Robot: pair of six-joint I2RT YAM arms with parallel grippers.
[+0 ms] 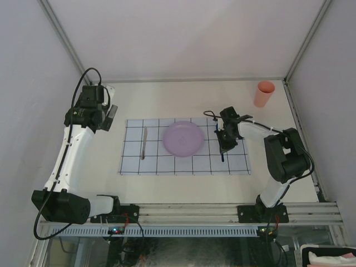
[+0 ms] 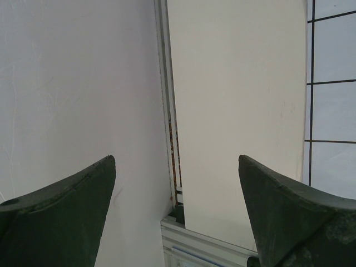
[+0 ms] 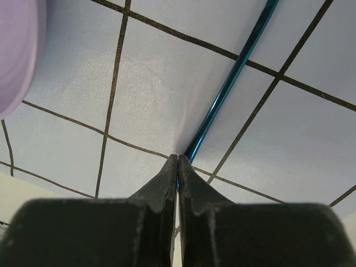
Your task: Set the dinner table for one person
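A purple plate (image 1: 183, 138) lies at the middle of the gridded mat (image 1: 139, 163), with a silver utensil (image 1: 144, 142) to its left. To its right lies a thin dark teal utensil (image 3: 219, 100). My right gripper is low over that utensil, shut, its tips at the shaft, part of which they hide; nothing shows held between them. My left gripper stands open at the far left, off the mat, with nothing between its fingers. A salmon cup (image 1: 263, 97) stands at the back right.
Bare white table (image 1: 183, 97) surrounds the mat, clear at the back middle and the front. Walls close in the left, back and right; a metal rail runs along the front edge.
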